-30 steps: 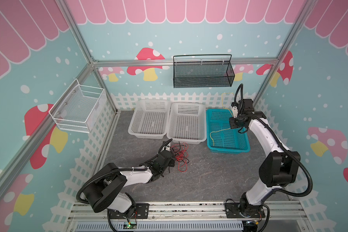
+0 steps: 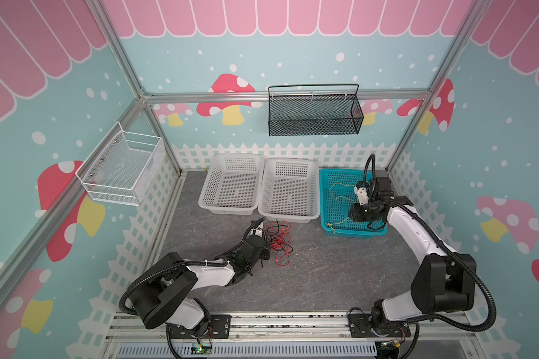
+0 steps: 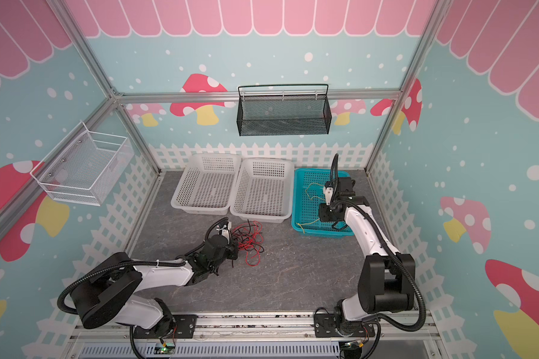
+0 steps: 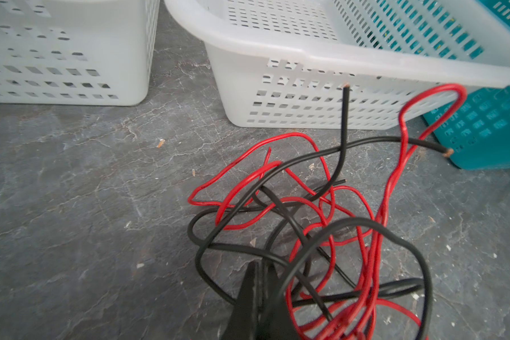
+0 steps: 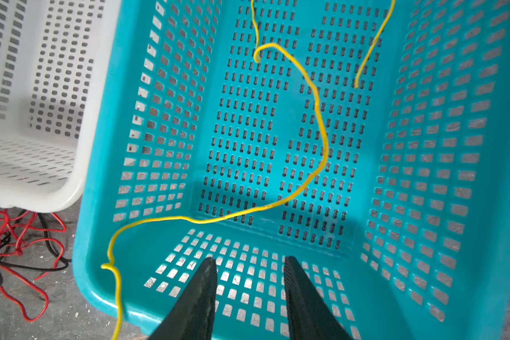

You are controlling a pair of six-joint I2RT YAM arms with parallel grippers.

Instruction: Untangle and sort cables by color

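Observation:
A yellow cable (image 5: 323,141) winds through the teal basket (image 5: 90,249). One stretch runs over the front left rim and hangs outside. My right gripper is open inside the basket near its front wall, its finger tips (image 5: 209,277) apart and empty. Red cable (image 4: 374,255) and black cable (image 4: 323,232) lie tangled on the grey table in front of the middle basket. My left gripper is shut at the tangle's near left side. A black loop crosses over its right finger; I see none pinched between the tips.
Two white baskets stand left of the teal one, the left white basket (image 2: 230,209) and the middle white basket (image 2: 289,216), both empty. Bare table (image 2: 335,275) stretches in front of the teal basket. A black wire rack (image 2: 315,119) hangs on the back wall.
My right gripper has come forward over the teal basket, opened and let go of the yellow cable, which now lies mostly within the basket. The left arm barely moved.

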